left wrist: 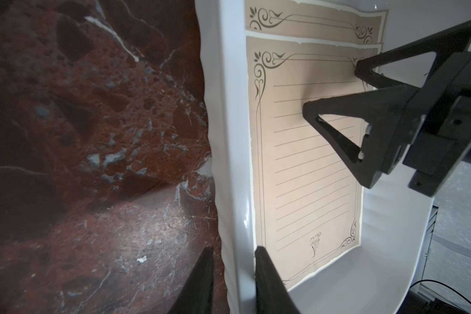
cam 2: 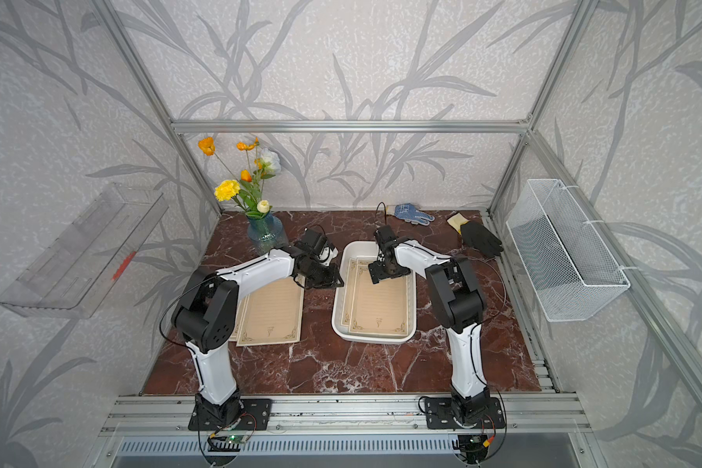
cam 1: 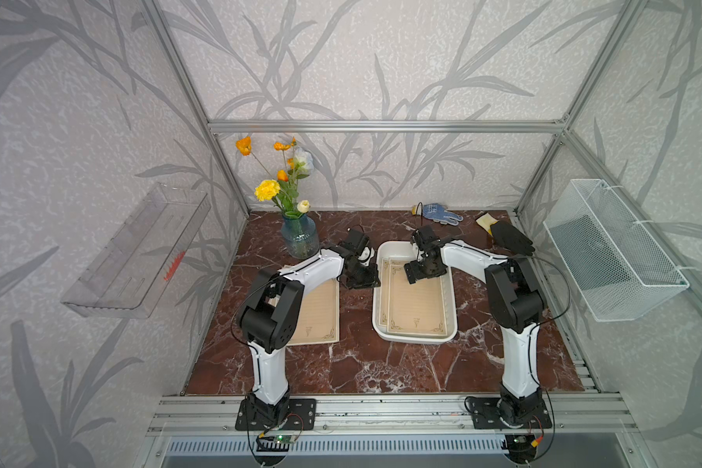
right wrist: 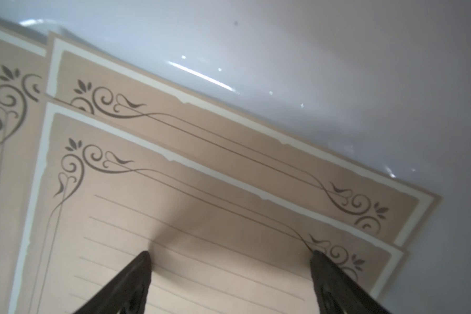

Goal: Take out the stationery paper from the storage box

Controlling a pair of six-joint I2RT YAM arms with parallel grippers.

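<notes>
Tan lined stationery paper [cam 1: 417, 308] with scroll corners lies in the white storage box [left wrist: 230, 130], its sheets overlapping and slightly offset. At the box's left wall my left gripper is shut on the rim, one finger on either side. My right gripper is over the paper inside the box, open, its fingertips wide apart and nothing held between them; whether they touch the sheet I cannot tell. More tan paper [cam 1: 316, 316] lies on the table to the left of the box, partly hidden under my left arm.
A glass vase [cam 1: 299, 236] of flowers stands behind the left arm. Gloves [cam 1: 438, 213] lie at the back edge. A clear bin [cam 1: 140, 257] and a white mesh basket [cam 1: 616, 249] hang at the sides. Dark red table [cam 1: 382, 370] is free in front of the box.
</notes>
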